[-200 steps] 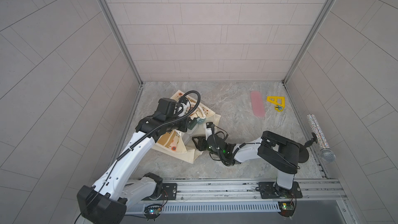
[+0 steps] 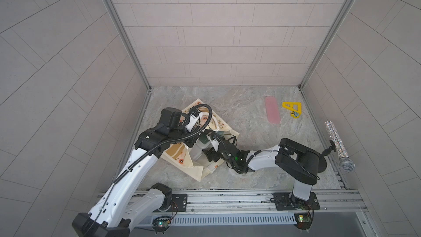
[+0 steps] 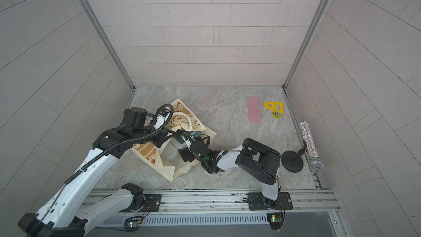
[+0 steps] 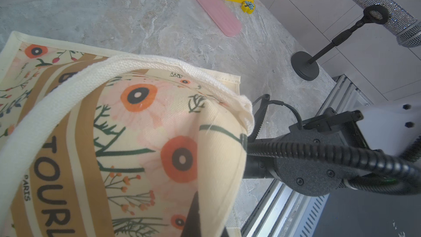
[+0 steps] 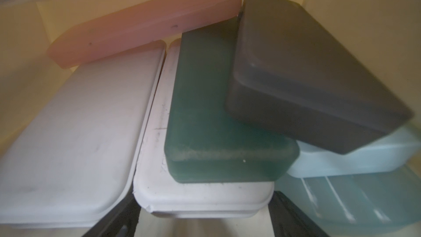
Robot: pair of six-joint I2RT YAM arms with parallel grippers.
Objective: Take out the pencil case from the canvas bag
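The floral cream canvas bag point(image 4: 144, 149) lies on its side, its mouth toward my right arm. My left gripper is shut on a fold of its opening edge, the cloth running between the dark fingers. Inside, the right wrist view shows several pencil-case-shaped boxes: a pink one point(image 5: 149, 22), a wide white one point(image 5: 83, 136), a narrower white one point(image 5: 206, 199), a green one point(image 5: 219, 118) on top of it, and a dark one point(image 5: 307, 70) leaning across. My right gripper is open at the bag's mouth, its fingers astride the narrower white case's near end.
Pale blue boxes point(image 5: 364, 193) lie at the right inside the bag. On the table, a pink case point(image 2: 272, 109) and a yellow item point(image 2: 292, 106) sit back right. A black stand point(image 3: 292, 161) and a glittery microphone point(image 3: 311, 144) are far right. The back middle is clear.
The bag has shifted to the right and slightly toward the front with my left gripper. My right gripper has turned and now reaches into the bag's mouth.
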